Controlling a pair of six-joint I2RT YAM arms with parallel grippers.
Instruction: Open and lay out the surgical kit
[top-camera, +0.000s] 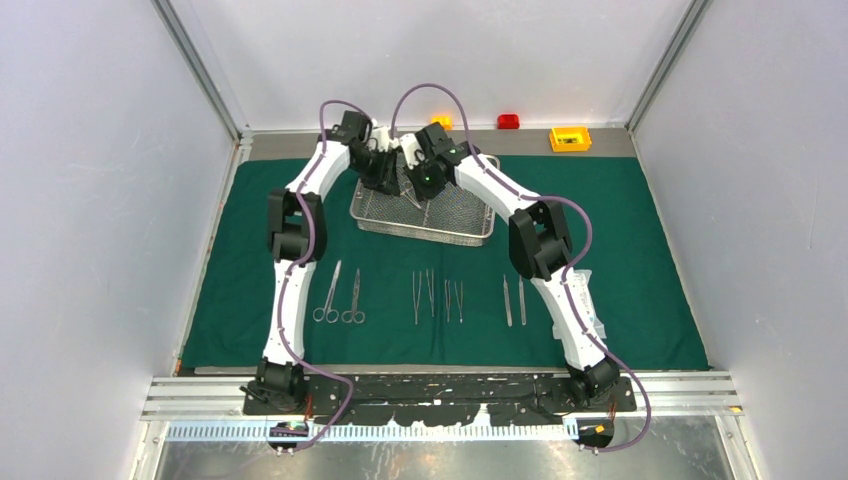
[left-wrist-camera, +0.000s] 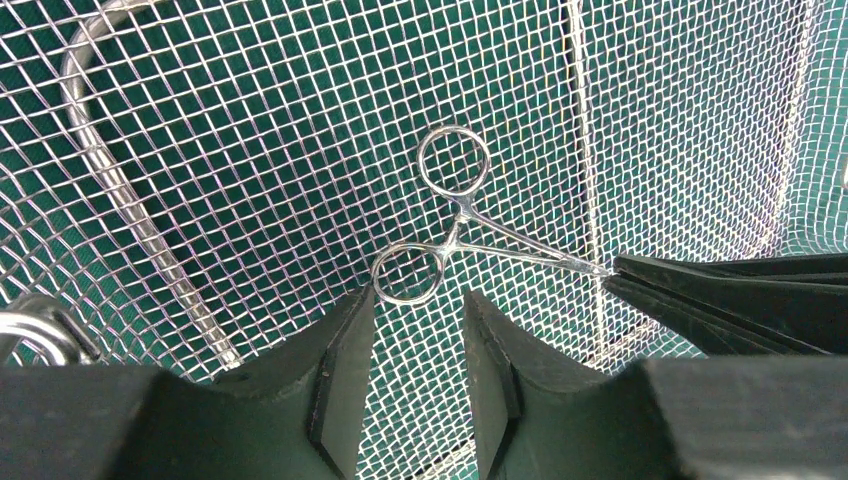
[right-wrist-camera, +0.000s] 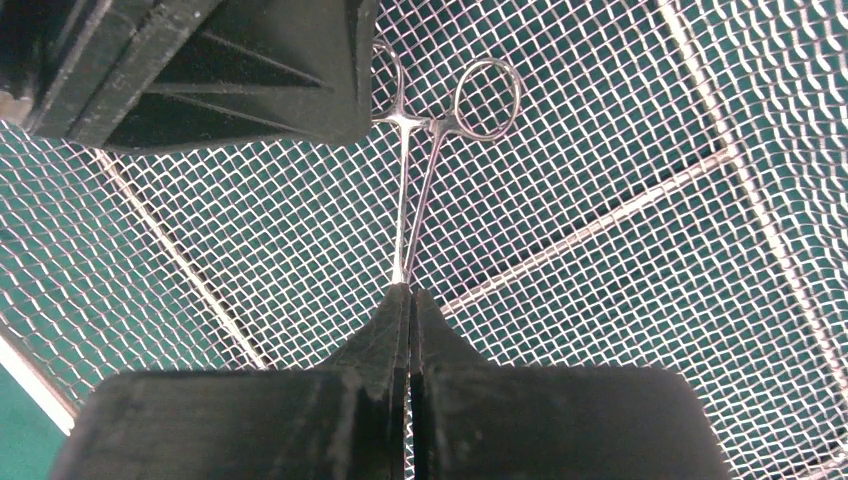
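Note:
A silver ring-handled clamp (left-wrist-camera: 515, 245) extends between my two grippers over the mesh basket (top-camera: 420, 236). My right gripper is shut on its narrow tip, with the two finger rings (right-wrist-camera: 487, 98) pointing away. Part open, my left gripper has its fingertips to either side of the nearer ring (left-wrist-camera: 408, 273), the left one overlapping the ring's edge in the picture. Whether it touches the ring cannot be told. In the top view the clamp (top-camera: 411, 200) shows only in part between the dark grippers.
On the green cloth lie two scissors (top-camera: 331, 295), several tweezers (top-camera: 417, 298) and two slim handles (top-camera: 507, 302). A clear package (top-camera: 587, 300) sits partly under the right arm. Small yellow (top-camera: 570, 139) and red (top-camera: 508, 121) bins stand at the back.

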